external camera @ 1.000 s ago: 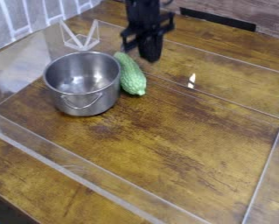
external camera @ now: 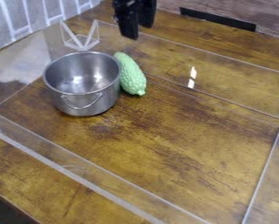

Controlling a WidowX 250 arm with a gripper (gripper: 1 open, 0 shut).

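A steel pot (external camera: 89, 87) with a wire handle sits on the wooden table at the left. Just right of it lies a pale green gourd (external camera: 131, 75), lengthwise front to back. The dark gripper (external camera: 132, 26) is at the top centre, above and behind the gourd and apart from it, cut off by the frame's edge; its fingers are too blurred and small to read.
The wooden table (external camera: 194, 149) is clear at the centre, front and right. Transparent panels or edges run along the left and right. A white rack-like piece (external camera: 80, 42) stands behind the pot, near a pale brick-patterned backdrop at the top left.
The gripper has risen up and back, away from the gourd, towards the top of the view. The pot and gourd look unmoved.
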